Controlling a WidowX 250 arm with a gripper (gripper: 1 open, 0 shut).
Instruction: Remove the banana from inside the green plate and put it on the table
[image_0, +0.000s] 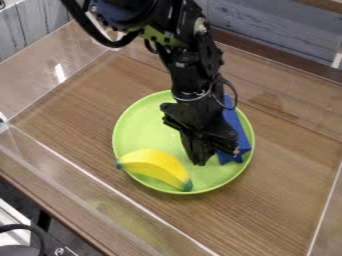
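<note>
A yellow banana with dark bluish tips lies in the lower left part of the green plate, close to its rim. My black gripper points down over the plate's centre, up and to the right of the banana and apart from it in the picture. Whether its fingers are parted or closed is unclear from this angle. A blue object rests at the plate's right side, partly hidden behind the gripper.
Bare wooden table extends to the right of the plate, and there is more clear surface on the left. A grey wall borders the far side. Black cables hang near the lower left corner.
</note>
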